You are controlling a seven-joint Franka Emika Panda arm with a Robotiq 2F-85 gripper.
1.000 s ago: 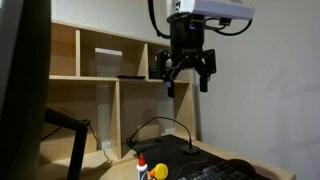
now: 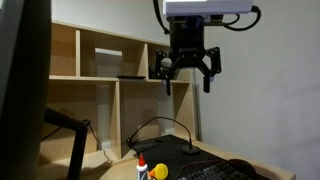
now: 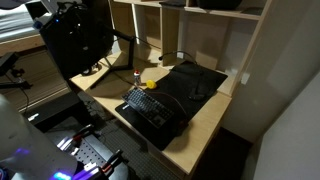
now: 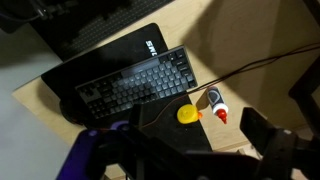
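High above the desk, my gripper (image 2: 188,87) hangs open, pointing down, with nothing between its fingers. A small white bottle with a red cap (image 4: 217,104) lies below in the wrist view's picture, and exterior view 1 shows this bottle (image 2: 142,171) standing upright. Beside it is a round yellow object (image 4: 187,114), at the edge of the black mat. The black keyboard (image 4: 140,84) rests on the mat, left of the yellow object in the wrist view. None of these touches my gripper.
Wooden cubby shelves (image 2: 98,92) rise behind the desk (image 3: 205,132). A dark mouse (image 2: 242,166) sits near the keyboard. A thin cable (image 4: 262,63) crosses the desk. A black monitor (image 3: 78,45) stands at the left side. The air around my gripper is clear.
My gripper has turned slightly, and the white wrist part above it now looks more level. The bottle, yellow object and keyboard stay where they were.
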